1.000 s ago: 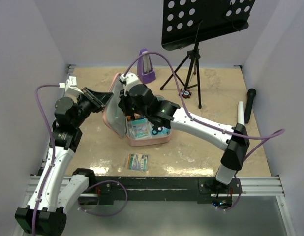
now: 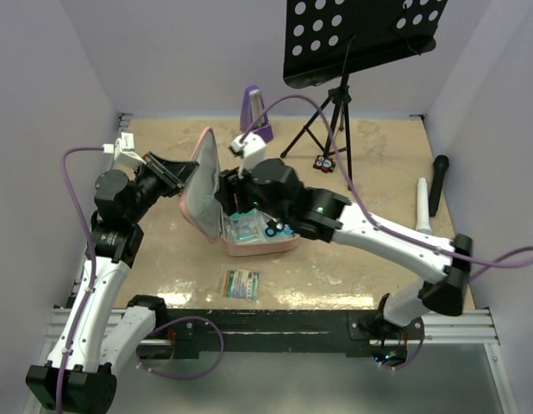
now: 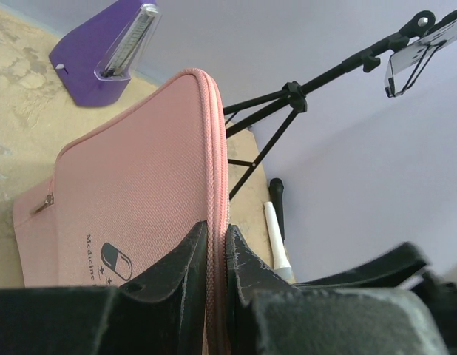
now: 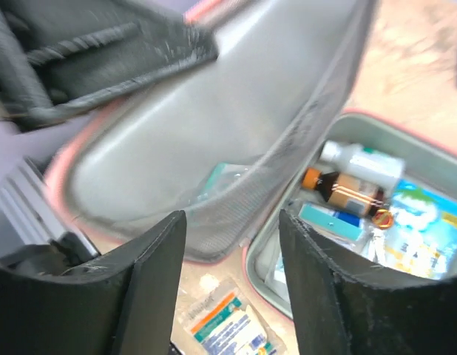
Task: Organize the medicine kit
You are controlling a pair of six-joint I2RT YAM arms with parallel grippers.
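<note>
A pink medicine kit (image 2: 263, 249) stands on the table with its lid (image 2: 203, 194) raised on the left side. My left gripper is shut on the pink edge of that lid, printed with a pill mark. In front of the lid's grey inner side, my right gripper is open, with nothing between its fingers. A mesh pocket (image 4: 288, 148) lines the lid, and a clear packet (image 4: 222, 177) shows behind the mesh. Inside the kit lie a brown bottle (image 4: 345, 192), a white bottle (image 4: 365, 164) and several packets, among them a blue-green one (image 4: 417, 229).
On the table in front of the kit lies a flat packet (image 2: 241, 284). Behind it stand a purple metronome (image 2: 256, 116) and a black music stand (image 2: 340, 103). A white tube (image 2: 423, 205) and a black microphone (image 2: 437, 185) lie at the right.
My right gripper moved slightly to the right, away from the lid's inner side. The left gripper and the lid have stayed in place.
</note>
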